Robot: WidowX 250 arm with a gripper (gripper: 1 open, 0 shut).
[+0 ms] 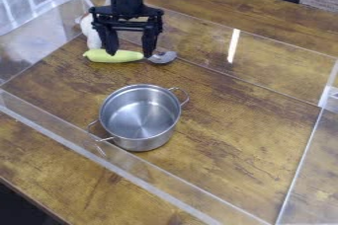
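My black gripper point(129, 43) hangs at the back left with its fingers spread open, low over a pale yellow-green elongated object point(109, 56). A grey spoon-like piece point(162, 57) lies just right of that object. A white item point(93, 34) stands behind, at the left, partly hidden by the gripper. A steel pot point(137, 122) with two side handles sits in the front middle. Whether anything touches the fingers is unclear.
Clear plastic walls point(307, 150) surround the wooden table point(244, 140). The right half of the table is bare, as is the area left of the pot.
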